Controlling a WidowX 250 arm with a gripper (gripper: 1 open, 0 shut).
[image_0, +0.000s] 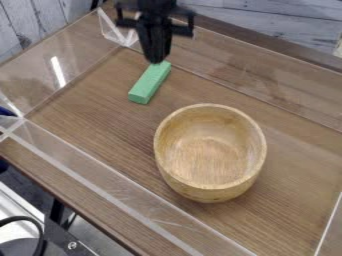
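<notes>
A mint-green block (150, 82) lies flat on the wooden tray floor, left of and behind a large round wooden bowl (210, 172). My gripper (159, 50) is raised at the top centre, above and behind the block, apart from it and blurred. I see nothing held, and its fingers are too blurred to show how they stand.
The tray floor (80, 140) is clear to the left and right. Clear walls edge it on the left, and a black cable lies at the lower left corner outside it.
</notes>
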